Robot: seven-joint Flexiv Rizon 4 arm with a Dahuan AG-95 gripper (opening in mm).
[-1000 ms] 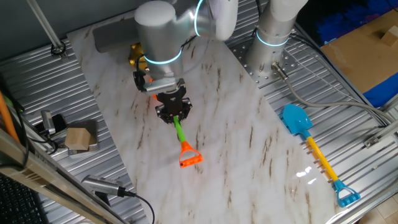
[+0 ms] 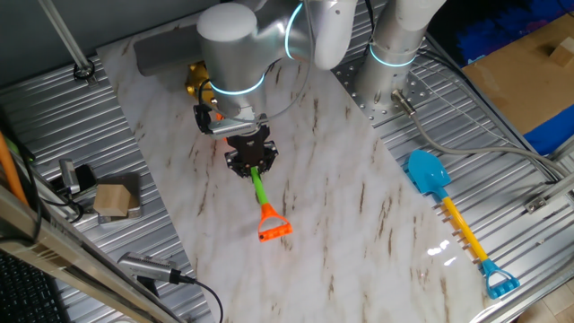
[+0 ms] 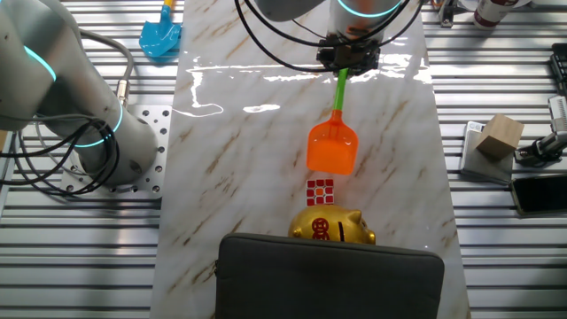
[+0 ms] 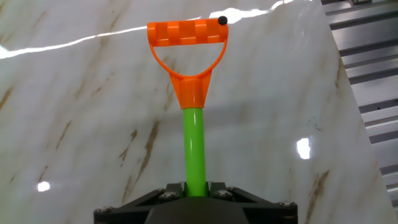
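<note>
A toy shovel with an orange grip [image 4: 190, 87], a green shaft [image 4: 194, 149] and an orange blade [image 3: 332, 149] is over the marble-patterned board. My gripper is shut on the green shaft, a finger pressed close on either side. In exterior view 1, the gripper [image 2: 254, 168] hides most of the blade, while the grip points toward the lower right. Exterior view 2 shows the blade on the other side of the gripper [image 3: 344, 71]. Whether the shovel touches the board or hangs just above it, I cannot tell.
Near the blade lie a red-faced cube [image 3: 320, 192] and a gold piggy bank [image 3: 330, 221], with a dark case [image 3: 328, 279] behind them. A blue and yellow shovel [image 2: 459, 226] lies at the board's right edge. A wooden block [image 2: 112, 200] sits left. Much of the board is clear.
The upper arm has shifted slightly to the right in exterior view 1 since one second ago. Gripper and shovel stand in almost the same place; the other objects have not moved.
</note>
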